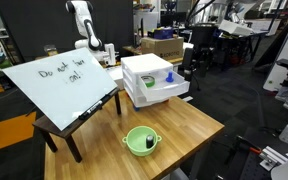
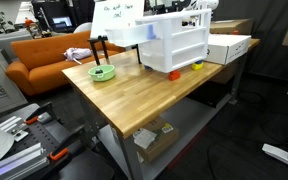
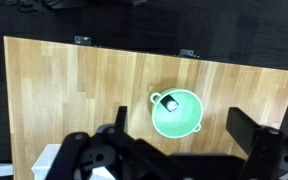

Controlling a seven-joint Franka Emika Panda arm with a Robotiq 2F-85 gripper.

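Observation:
A light green bowl (image 1: 142,140) with side handles stands near the front edge of the wooden table. Inside it lies a small dark object (image 1: 150,142), showing black and white in the wrist view (image 3: 169,103). High above the tabletop, my gripper points down with its fingers (image 3: 246,130) wide apart and nothing between them. From there the bowl (image 3: 176,125) appears below the gap, well clear of the fingers. A white drawer unit (image 1: 149,70) sits further back, its top drawer (image 1: 159,92) pulled out.
A tilted whiteboard (image 1: 64,85) with writing takes up the table's left side. Small red (image 2: 174,75) and yellow (image 2: 197,66) items lie by the drawer unit, with a white box (image 2: 229,46) beyond. Bare wood (image 2: 134,95) stretches to the right of the bowl.

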